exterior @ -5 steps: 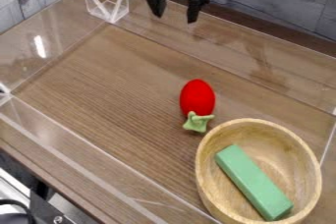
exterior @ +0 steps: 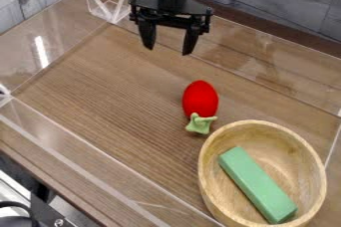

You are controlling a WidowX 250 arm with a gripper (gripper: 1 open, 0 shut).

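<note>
My black gripper [exterior: 170, 42] hangs over the upper middle of the wooden table, open, with its two fingers pointing down. Below it and to the right lies a red plush object [exterior: 200, 100] with a green end, apart from the gripper. In the bottom right sits a round wooden bowl [exterior: 224, 186] holding a long green block [exterior: 254, 182].
The table just left of the red object is clear, as is the top right area. A whitish transparent shape lies at the left edge, too unclear to identify. Dark cables show in the bottom left corner.
The gripper has come forward from the back of the table, down in the view toward the red object. The red object and the bowl have not moved.
</note>
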